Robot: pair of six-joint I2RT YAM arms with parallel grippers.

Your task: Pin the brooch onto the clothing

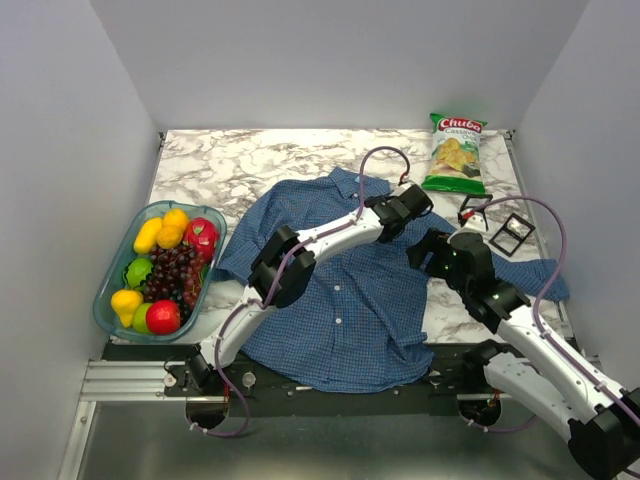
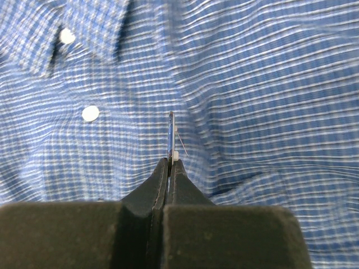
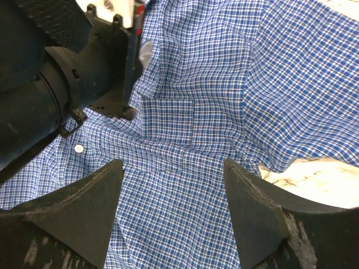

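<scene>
The blue checked shirt [image 1: 340, 300] lies spread on the table, collar toward the back, white buttons down its front. In the left wrist view the brooch [image 2: 171, 133] appears edge-on as a thin sliver, with its fine pin [image 2: 182, 144] jutting out at the side. My left gripper is shut on it above the cloth beside the button row; whether the pin touches the fabric I cannot tell. Over the shirt's right part, my right gripper stands open, with mostly cloth visible beyond its fingers [image 3: 106, 185]. A chest pocket [image 3: 168, 119] lies beyond those fingers.
A fruit basket [image 1: 103, 290] stands at the left. Two small open cases, one partly hidden [image 1: 474, 205] and one clear [image 1: 512, 234], lie at the right near a chip bag [image 1: 456, 155]. My left arm [image 3: 61, 89] hangs close to the right gripper.
</scene>
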